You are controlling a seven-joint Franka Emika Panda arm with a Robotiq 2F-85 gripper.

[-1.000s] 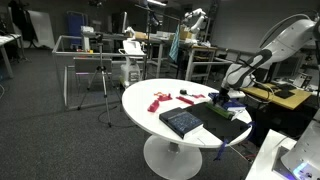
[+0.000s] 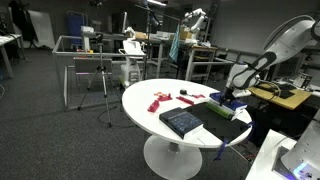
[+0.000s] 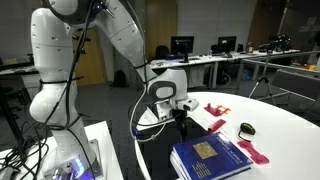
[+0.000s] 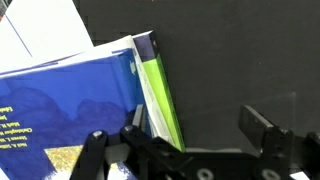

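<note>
A blue book (image 4: 65, 105) with yellow print lies at the left of the wrist view. Beside it show a white edge and a bright green spine (image 4: 158, 95). My gripper stands open, its fingers wide apart. The left finger (image 4: 128, 138) overlaps the blue cover in view, and the right finger (image 4: 262, 130) is over bare dark mat; contact cannot be told. In exterior view 2, the blue book (image 3: 212, 155) lies in front of my gripper (image 3: 181, 130). The green side (image 2: 220, 109) faces the camera in exterior view 1, close to the gripper.
A dark boxed book (image 2: 184, 123) lies apart, nearer the table's front edge. Several red pieces (image 2: 159, 101) are scattered on the white table (image 2: 140, 112), with a black object (image 3: 246, 131) among them. The black mat (image 4: 225, 50) beside the stack is bare.
My gripper has shifted slightly near the book stack. The books and the red pieces look unmoved.
</note>
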